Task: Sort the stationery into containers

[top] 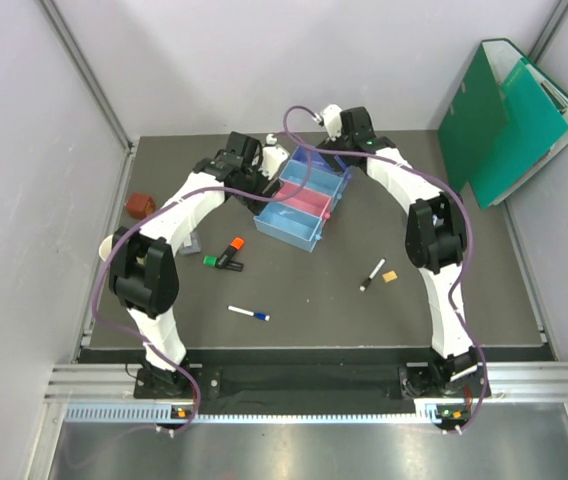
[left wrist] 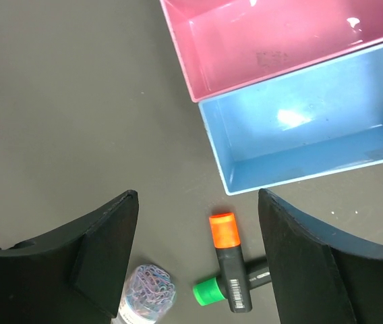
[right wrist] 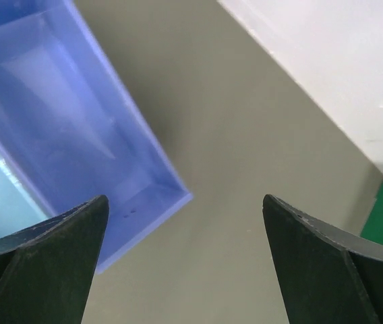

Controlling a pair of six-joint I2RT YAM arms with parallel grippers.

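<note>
My left gripper is open and empty above the table, beside the light blue bin (left wrist: 306,121) and pink bin (left wrist: 279,40). Below it in the left wrist view lie an orange-capped highlighter (left wrist: 230,270), a green-capped highlighter (left wrist: 208,290) and a container of paper clips (left wrist: 148,293). My right gripper is open and empty at the back, over the end of the dark blue bin (right wrist: 63,108). In the top view, a blue-capped marker (top: 247,312), a black marker (top: 372,275) and a yellow sticky pad (top: 389,276) lie at the front.
Green binders (top: 499,120) stand at the back right, near the white back wall (right wrist: 326,61). A red-brown block (top: 140,205) lies at the left, with a pale mug (top: 106,247) mostly hidden by the left arm. The front middle of the table is fairly clear.
</note>
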